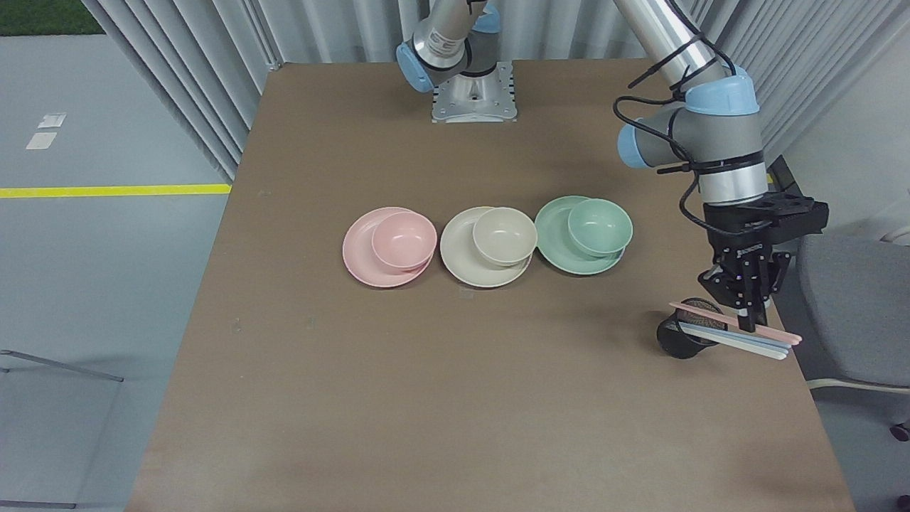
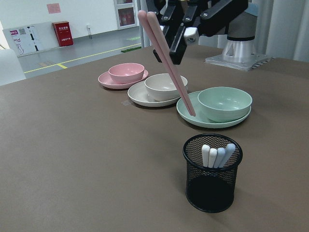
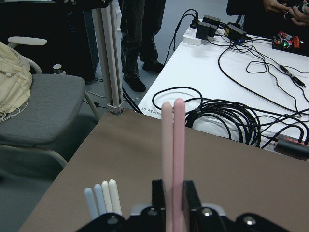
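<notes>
My gripper (image 1: 751,311) is shut on a pair of pink chopsticks (image 2: 164,53), held at a slant above the black mesh pencil cup (image 2: 210,191) in the front and left views. The cup stands near the table's right edge with white and pale blue chopsticks (image 2: 212,155) in it. In the wrist view the pink pair (image 3: 177,159) rises upright between my fingers, right of the other chopsticks (image 3: 102,198).
Pink (image 1: 403,240), cream (image 1: 505,232) and green (image 1: 599,223) bowls sit on matching plates across the middle of the table (image 1: 426,384). My own arm (image 1: 443,43) stands at the back. The front of the table is clear.
</notes>
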